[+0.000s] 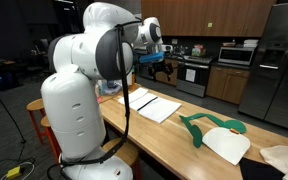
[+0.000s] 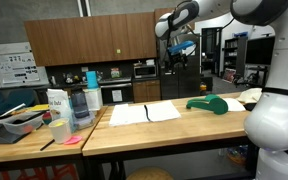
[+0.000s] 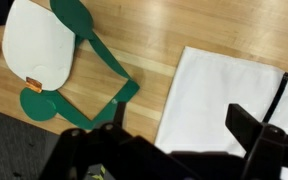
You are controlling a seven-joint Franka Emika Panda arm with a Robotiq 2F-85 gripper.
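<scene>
High over the table, my gripper (image 1: 166, 72) hangs well clear of everything on it. In the wrist view the black fingers (image 3: 246, 126) stand wide apart, so the gripper is open and holds nothing. Beneath it, a white sheet (image 3: 199, 100) lies flat, with a thin black strip (image 3: 277, 98) across its middle. Left of the sheet is a long green piece (image 3: 104, 52) with a rounded end, beside a white rounded piece (image 3: 39, 45) bearing an orange label. Another green piece (image 3: 64, 108) is bent; the left finger hides some of that area.
A black cloth (image 1: 259, 170) and a pale flat piece (image 1: 284, 156) lie at the table's near right. Bins (image 2: 19, 118) and a container with a yellow-rimmed top (image 2: 59, 130) crowd a side table. Stools (image 1: 50, 130) stand beside the table. Bare wood (image 1: 174, 140) shows between the sheet and green pieces.
</scene>
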